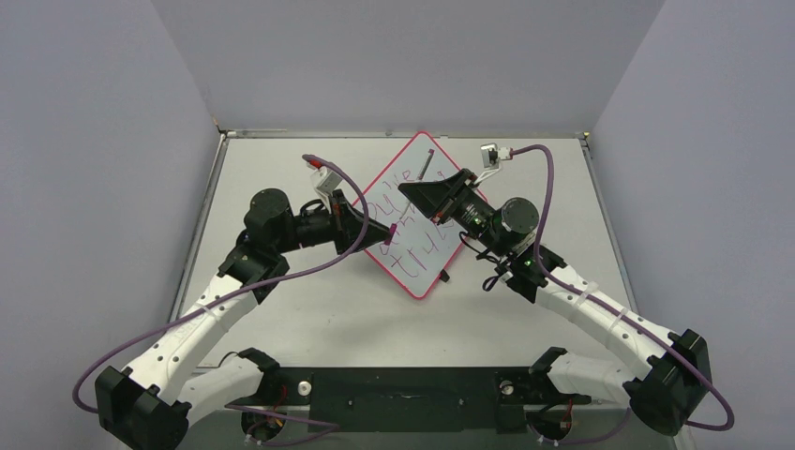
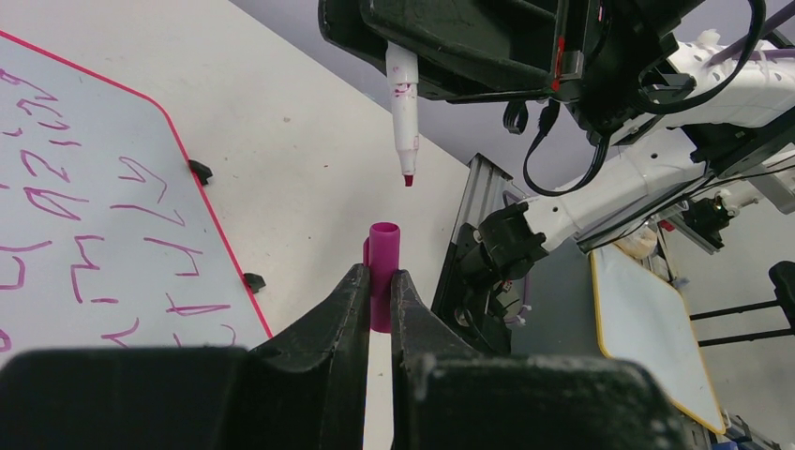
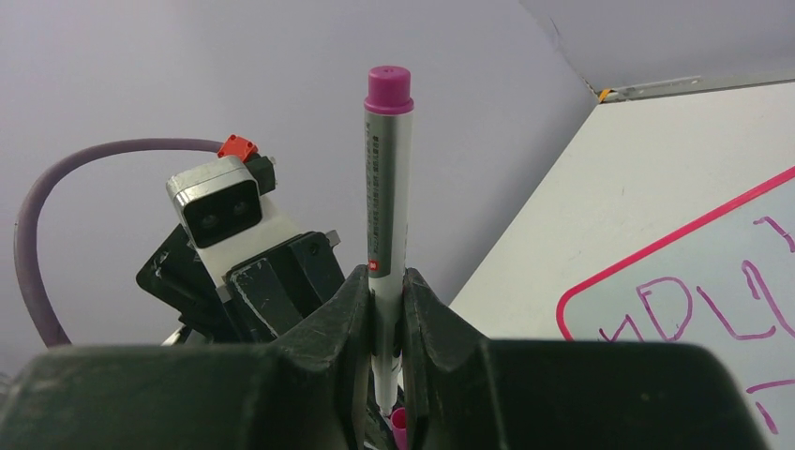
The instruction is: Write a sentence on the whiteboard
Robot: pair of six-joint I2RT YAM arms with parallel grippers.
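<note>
My right gripper is shut on a white marker, held upright with its pink end up and its red-pink tip pointing down in the left wrist view. My left gripper holds the magenta cap upright between its fingers, a short way below that tip, apart from it. The whiteboard with pink rim lies on the table beneath both grippers, covered in pink handwriting, partly hidden by the arms in the top view.
Two black clips sit at the board's edge. Bare table surrounds the board, with grey walls at both sides and behind.
</note>
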